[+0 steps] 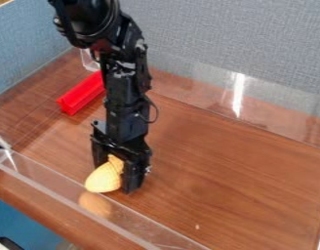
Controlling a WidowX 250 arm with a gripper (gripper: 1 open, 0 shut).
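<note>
My black gripper point(121, 168) is low over the wooden floor, beside the near clear wall, with its open fingers around a yellow, rounded object point(102, 178). The object rests at the wall's inner side, partly hidden behind the fingers; whether they touch it I cannot tell.
A red block point(81, 93) lies at the back left near a clear item. Transparent walls edge the wooden floor point(234, 171), whose middle and right are clear. A grey textured panel stands behind.
</note>
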